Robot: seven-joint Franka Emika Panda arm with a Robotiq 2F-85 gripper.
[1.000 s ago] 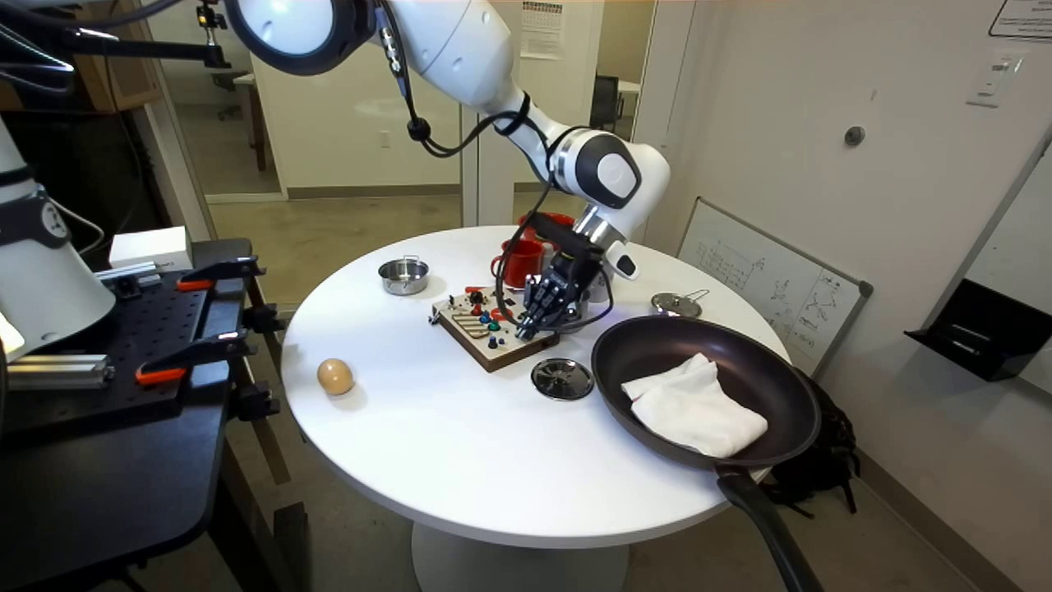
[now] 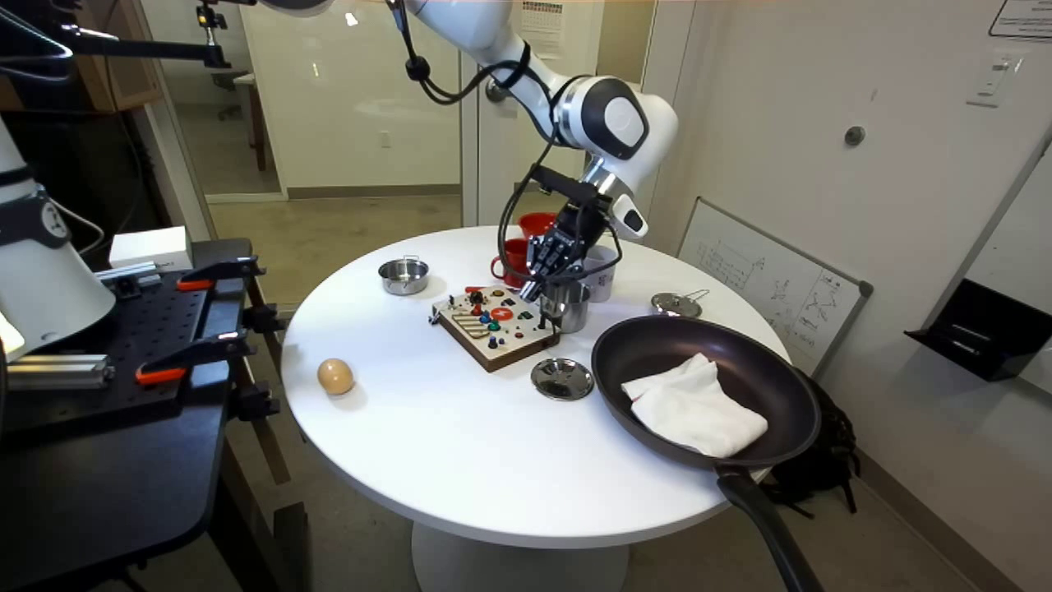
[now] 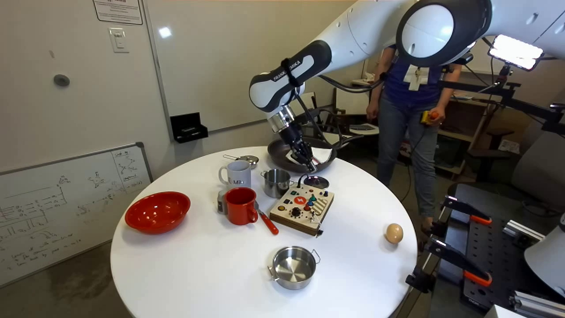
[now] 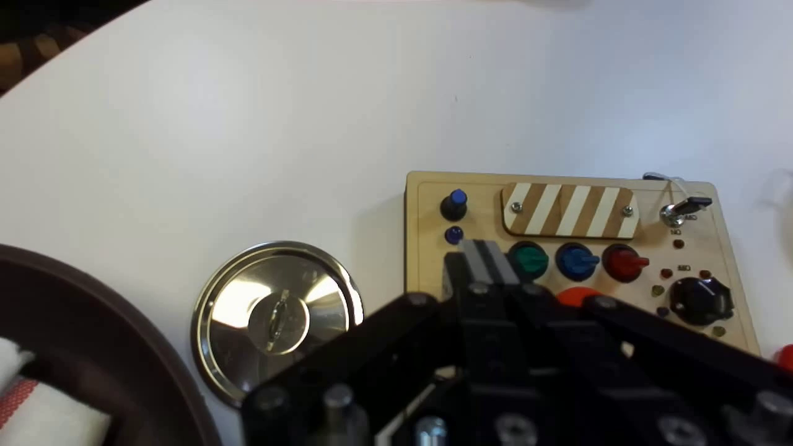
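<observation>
My gripper is shut, its two fingertips together and nothing showing between them. In the wrist view it covers the lower left part of a wooden switch board (image 4: pixel 427 256). The board carries green (image 4: pixel 529 260), blue (image 4: pixel 577 261) and red (image 4: pixel 625 262) knobs, a striped plate (image 4: pixel 570 210) and a black dial (image 4: pixel 700 301). Exterior view 1 has the gripper (image 2: pixel 530 293) above the board's (image 2: pixel 473 335) back right part. From the other side, the gripper (image 3: pixel 311 168) appears above the board's (image 3: pixel 280 214) far edge.
Close to the board lie a steel lid (image 2: pixel 562 379) and a steel pot (image 3: pixel 276 183). A large black pan (image 2: pixel 631 340) holds a white cloth (image 2: pixel 705 409). Mugs, a red bowl (image 3: pixel 157 212), a small steel pan (image 3: pixel 294 267) and an egg (image 2: pixel 335 376) stand around. The table's front left is clear.
Compared with a second ago, my gripper has risen from low over the board and the arm has lifted with it. The board and other objects look unmoved.
</observation>
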